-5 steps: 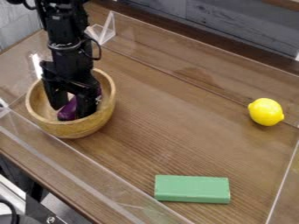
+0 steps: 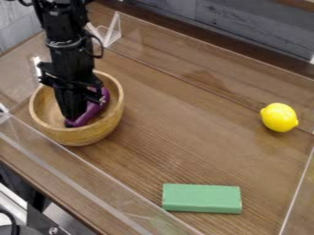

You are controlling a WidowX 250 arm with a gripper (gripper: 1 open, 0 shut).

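Note:
My black gripper (image 2: pixel 64 99) reaches down into a wooden bowl (image 2: pixel 76 135) at the left of the camera view. A purple elongated object (image 2: pixel 92 110) lies in the bowl, just right of the fingertips. The fingers are dark and overlap, so whether anything is between them is hard to see; they look close together.
A yellow lemon (image 2: pixel 280 117) lies on the right of the wooden table (image 2: pixel 185 83). A green block (image 2: pixel 201 198) lies near the front. The middle of the table is clear. A wall runs along the back.
The gripper has shifted slightly left and up within the bowl, and more of the purple object shows now than a second ago.

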